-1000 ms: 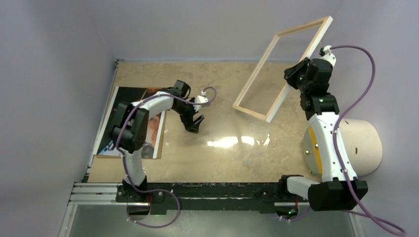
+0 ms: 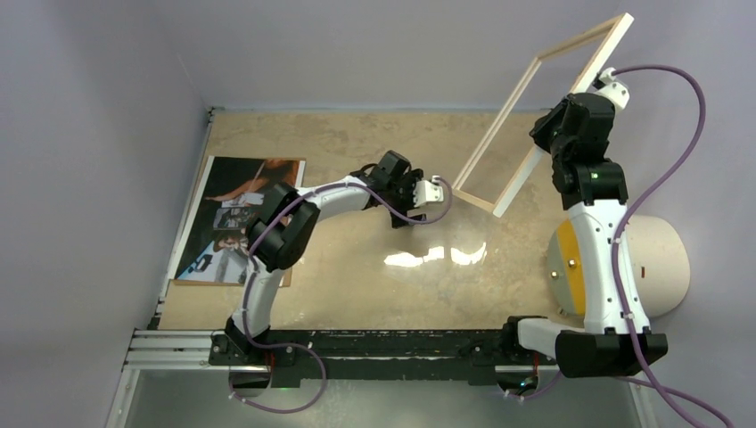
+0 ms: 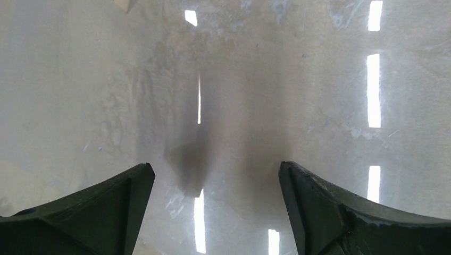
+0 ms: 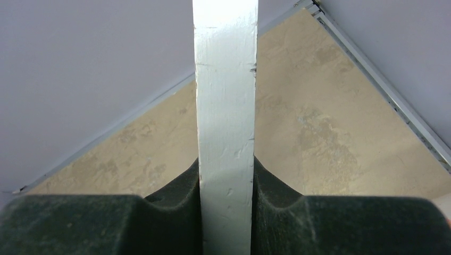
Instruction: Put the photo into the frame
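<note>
A pale wooden frame (image 2: 519,186), empty inside, hangs tilted above the right side of the table. My right gripper (image 2: 554,130) is shut on the middle of its near long side. Up close in the right wrist view, that white-painted bar of the frame (image 4: 226,106) runs upright between the two dark fingers. The photo (image 2: 214,218) lies on its brown board at the table's left end, partly covered by my left arm. Over the middle of the table my left gripper is open, with only bare tabletop showing between its fingers.
A cream, yellow and grey-green rounded object (image 2: 658,267) sits at the table's right edge, beside the right arm. The front middle of the shiny table (image 2: 383,299) is clear. Purple cables loop along both arms.
The left arm has swung right, away from the photo toward the frame's lower corner. My right gripper has carried the frame to the right and slightly toward the back.
</note>
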